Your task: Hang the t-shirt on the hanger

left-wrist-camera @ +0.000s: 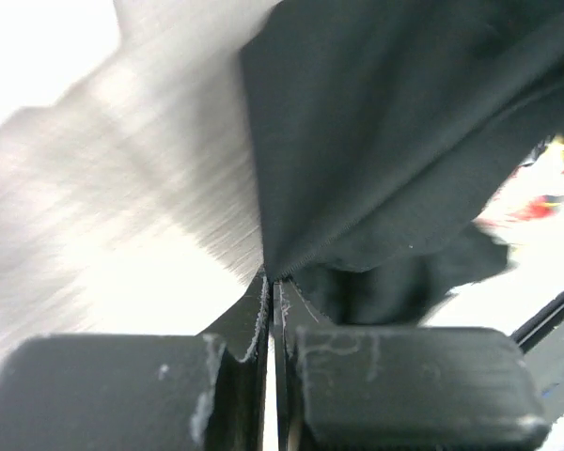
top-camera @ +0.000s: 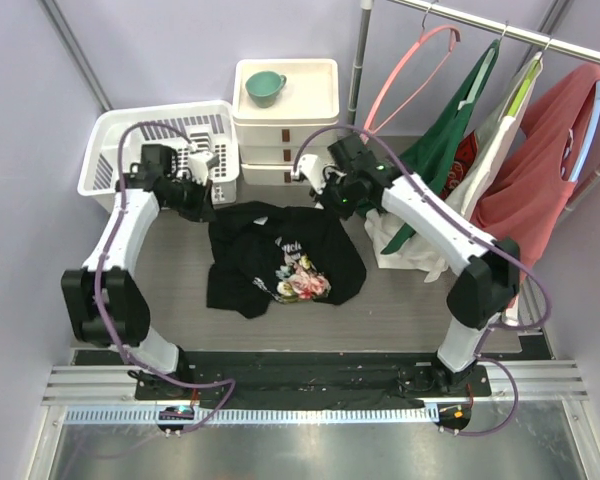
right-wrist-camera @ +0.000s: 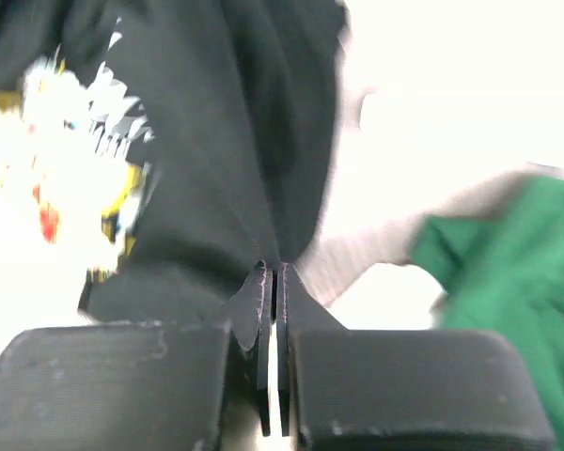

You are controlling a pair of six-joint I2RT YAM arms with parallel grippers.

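The black t-shirt, with a floral and lettered print, lies spread on the grey surface between my arms. My left gripper is shut on its upper left corner; in the left wrist view the cloth runs into the fingertips. My right gripper is shut on the upper right part, the fabric meeting its tips in the right wrist view. An empty pink hanger hangs on the rail at the upper right.
Green, white and salmon garments hang at the right, hems near the right arm. A white basket and drawer unit with a teal cup stand at the back.
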